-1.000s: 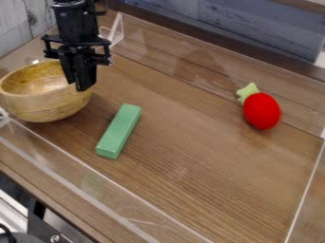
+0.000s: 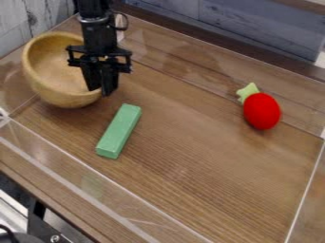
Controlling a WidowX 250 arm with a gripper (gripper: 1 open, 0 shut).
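Note:
A tan wooden bowl (image 2: 48,76) sits at the upper left of the table, tilted. My dark gripper (image 2: 91,59) is at the bowl's right rim, its fingers reaching down around that edge; whether they hold it is not clear. A green block (image 2: 118,131) lies below and right of the bowl.
A red oval object (image 2: 261,111) with a small pale green piece (image 2: 248,93) behind it rests on the right of the wooden table (image 2: 203,180). The centre and front of the table are clear.
The bowl has shifted up, away from the front, and looks more tilted. My gripper has moved a little with it. The green block and red object stay put.

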